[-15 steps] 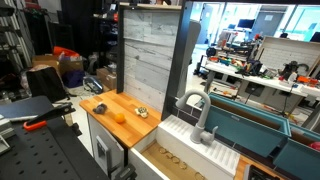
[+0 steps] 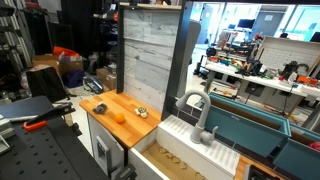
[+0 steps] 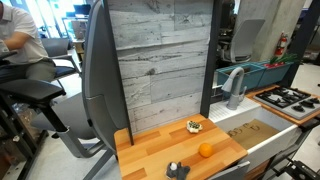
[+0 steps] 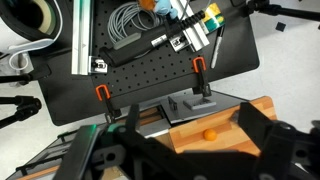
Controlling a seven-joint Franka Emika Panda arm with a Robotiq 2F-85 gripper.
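Note:
In the wrist view my gripper is open, its two black fingers wide apart with nothing between them. Below them lies a black perforated board. An orange ball (image 2: 119, 118) rests on the wooden countertop, clear of the gripper; the ball (image 3: 206, 150) shows in the second exterior view too. Near it sit a small pale cluster of pieces (image 3: 193, 127) and a grey plush toy (image 3: 176, 170). To the right is a white basin (image 2: 180, 165) with a beige bottom, behind it a grey faucet (image 2: 203, 112).
On the black board (image 4: 145, 90) lie a coiled grey cable (image 4: 130, 20), a tape roll (image 4: 38, 20) and assorted tools. A stovetop (image 3: 285, 98) adjoins the basin. A tall whitewashed wood panel (image 3: 165, 75) backs the countertop. Teal bins (image 2: 245, 130) stand behind the faucet.

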